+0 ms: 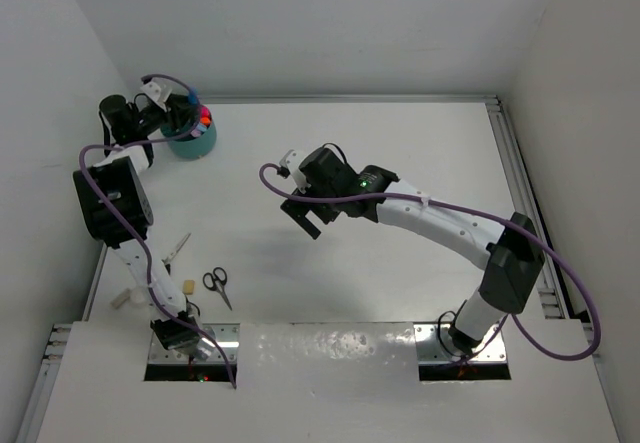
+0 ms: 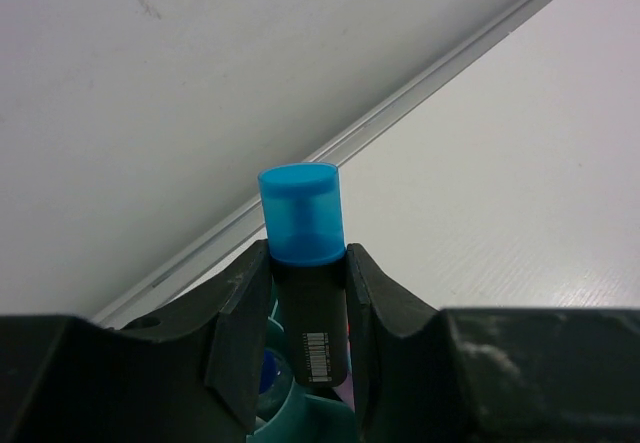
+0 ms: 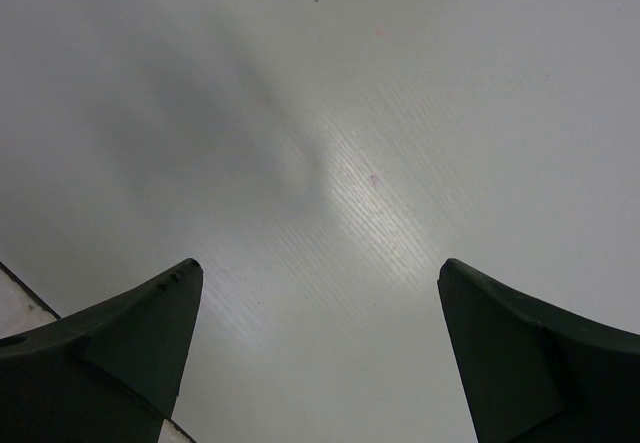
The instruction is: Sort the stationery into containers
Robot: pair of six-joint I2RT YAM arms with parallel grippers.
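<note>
My left gripper is shut on a dark marker with a translucent blue cap (image 2: 302,213) and a barcode label, held upright over the teal pen cup (image 2: 305,421) in the left wrist view. In the top view that cup (image 1: 195,145) stands at the back left, with pink, red and other items in it, partly hidden by the gripper. Scissors (image 1: 218,283), a white slim item (image 1: 178,248), a small yellow block (image 1: 189,287) and a tan piece (image 1: 121,298) lie at the front left. My right gripper hangs open over bare table, nothing between its fingers.
The table's middle (image 1: 280,243) and right are clear apart from the right arm above them. Walls and a metal rail (image 1: 330,99) border the back and sides. Purple cables run along both arms.
</note>
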